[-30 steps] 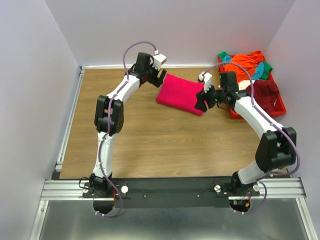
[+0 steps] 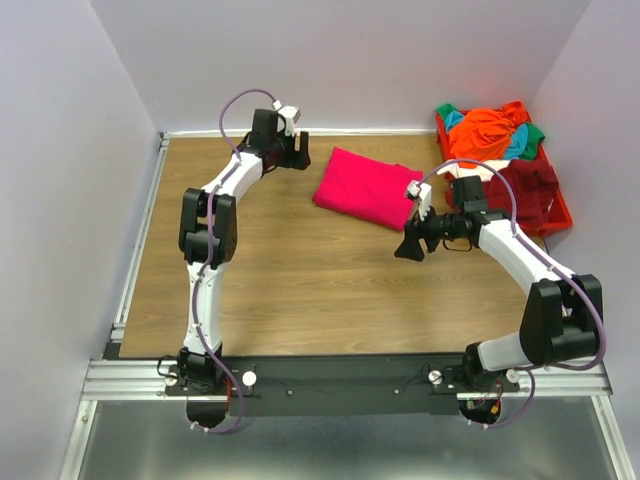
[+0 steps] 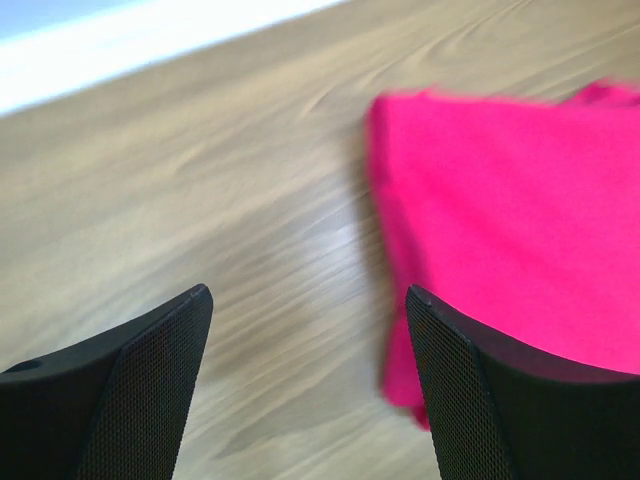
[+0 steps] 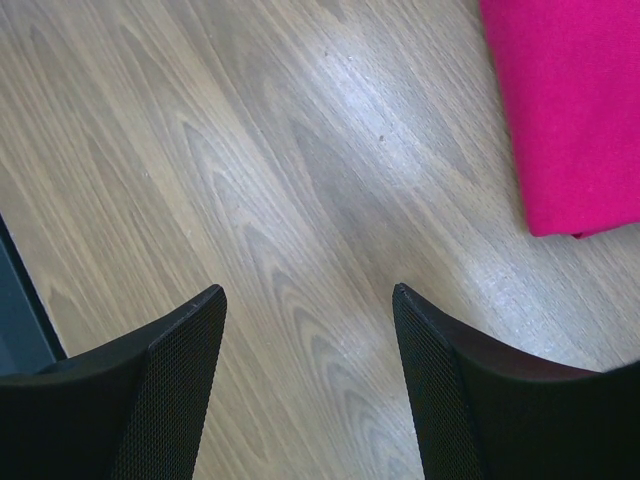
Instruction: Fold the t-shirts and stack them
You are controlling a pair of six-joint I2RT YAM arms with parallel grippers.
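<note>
A pink T-shirt [image 2: 362, 185], folded into a rough rectangle, lies flat at the back middle of the table. My left gripper [image 2: 298, 152] is open, just left of the shirt; in the left wrist view the shirt's edge [image 3: 480, 200] lies beyond its right finger, with bare wood between the fingertips. My right gripper [image 2: 413, 243] hovers below the shirt's right end, open with nothing between its fingers. In the right wrist view the shirt [image 4: 570, 110] fills the upper right.
A red basket [image 2: 555, 210] at the back right holds a heap of orange, blue, green, white and maroon garments. The front and left of the wooden table [image 2: 320, 300] are clear.
Since a second ago my right gripper has moved down toward the front, off the shirt's right end. My left gripper has moved left from the shirt's corner. The shirt looks unchanged.
</note>
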